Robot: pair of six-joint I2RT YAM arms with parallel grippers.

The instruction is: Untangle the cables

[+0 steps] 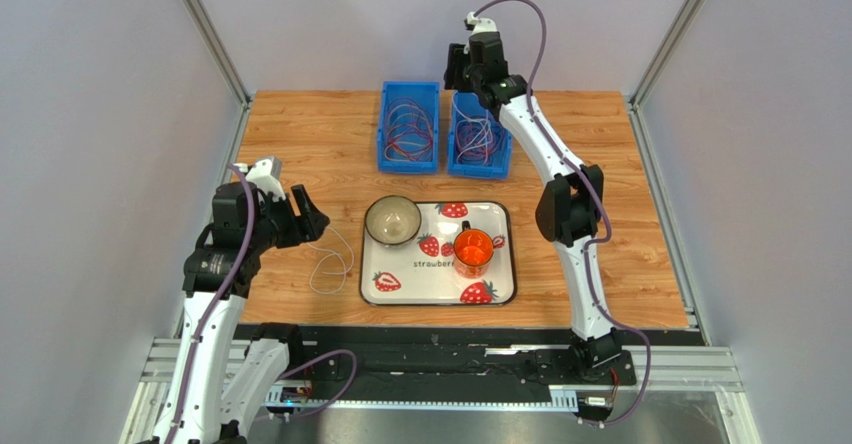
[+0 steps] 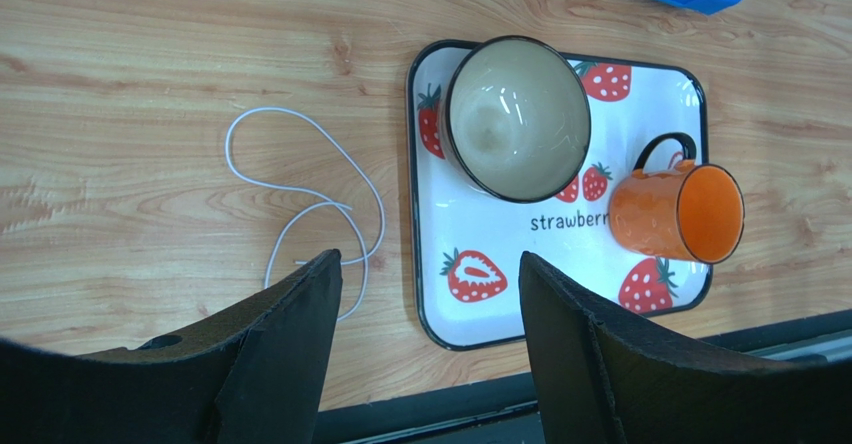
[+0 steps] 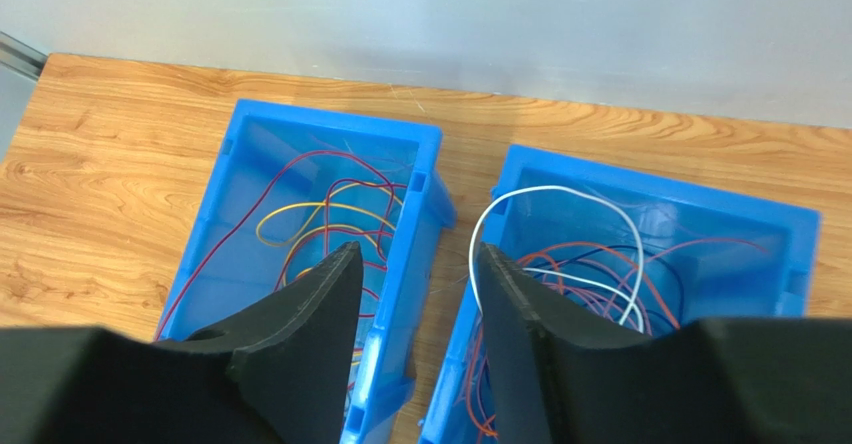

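A white cable [image 2: 378, 214] lies loosely looped on the table left of the tray, below my open left gripper [image 1: 309, 208], whose fingers are empty. My right gripper hangs over the two blue bins at the back, fingers apart, nothing visibly between them. The left bin [image 3: 223, 164] holds red and yellow cables [image 3: 262, 226]. The right bin [image 3: 740, 214] holds a tangle of red, blue and white cables, with a white loop [image 3: 560, 187] rising toward its near wall, partly hidden by a finger.
A strawberry tray [image 1: 400, 284] sits front centre, carrying a grey bowl [image 1: 393, 219] and an orange mug [image 1: 473, 253]. The wooden table [image 1: 630, 274] is clear at the right and left rear. A wall stands behind the bins.
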